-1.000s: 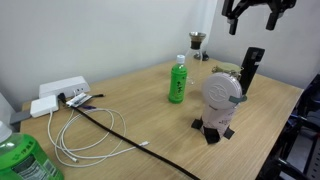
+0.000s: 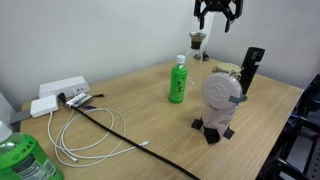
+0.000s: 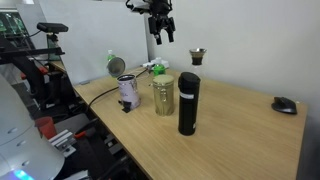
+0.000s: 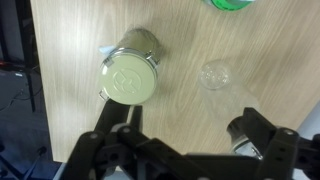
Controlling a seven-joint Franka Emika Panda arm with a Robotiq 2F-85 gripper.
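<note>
My gripper (image 2: 214,25) hangs high above the table, its two fingers spread with nothing between them. The wrist view looks down past the open gripper at a lidded metal canister (image 4: 129,78) on the left and a clear glass vessel (image 4: 222,90) with a dark collar on the right. In exterior view 1 that vessel (image 2: 196,43) stands at the back. A green bottle (image 2: 178,80) is upright near the table's middle. In exterior view 2 the canister (image 3: 162,96) stands beside a black cylinder (image 3: 188,104).
A pale container (image 2: 216,113) with a round, tilted lid (image 2: 222,90) stands nearest the camera on the right. White cables (image 2: 75,135), a power strip (image 2: 62,88) and a larger green bottle (image 2: 24,158) occupy the left. In exterior view 2 the table's right half (image 3: 240,120) is mostly bare.
In exterior view 1 my gripper has moved left and looks smaller, farther from the camera. It stays open. The objects on the table have not moved.
</note>
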